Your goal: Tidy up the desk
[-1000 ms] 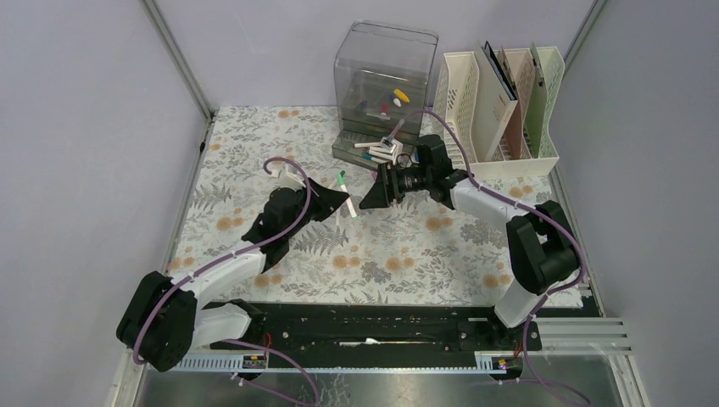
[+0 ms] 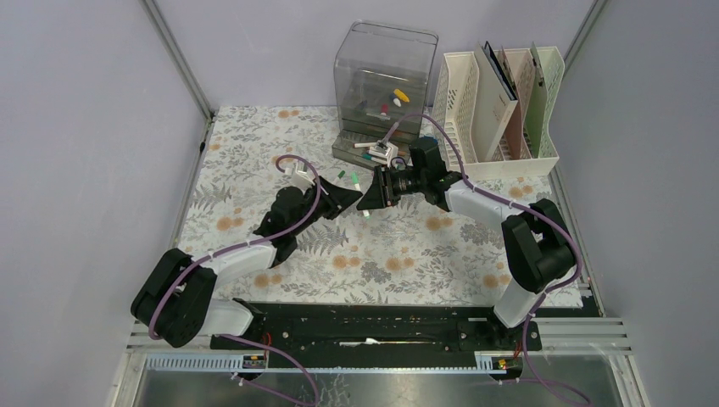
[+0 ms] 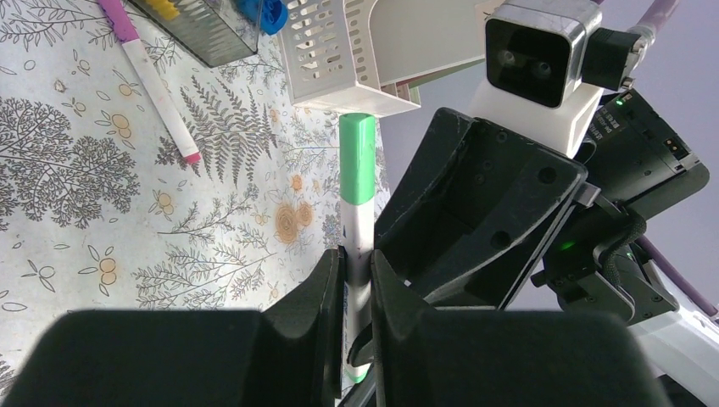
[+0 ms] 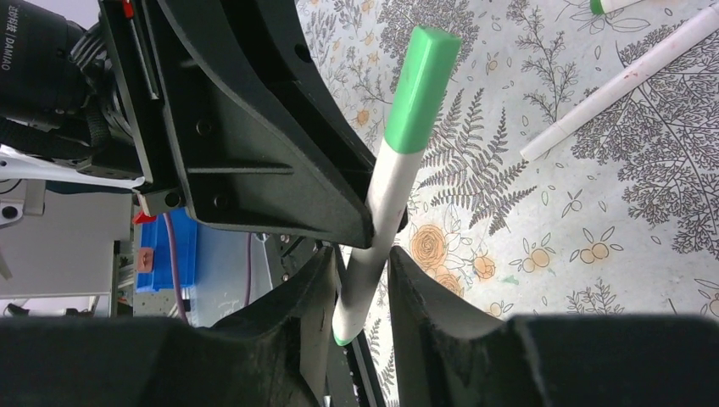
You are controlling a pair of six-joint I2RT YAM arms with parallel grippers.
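Observation:
My left gripper (image 2: 349,197) holds a green-capped white marker (image 3: 357,170) roughly level between its fingers, pointing front to back, over the middle of the desk. My right gripper (image 2: 370,200) meets it from the right, its fingers around the marker's lower part (image 4: 358,284); whether they grip it I cannot tell. A pink-capped marker (image 3: 153,85) lies on the cloth in the left wrist view, and a white marker (image 4: 619,85) in the right wrist view. A clear organiser (image 2: 381,59) stands at the back with pens and small items in it.
A white file holder (image 2: 513,170) with folders stands at the back right. The cloth (image 2: 229,153) is open at the left and near front. A black strip (image 2: 365,322) runs along the front edge.
My left gripper has moved right with the marker, toward my right gripper, which has shifted slightly left; the two now meet.

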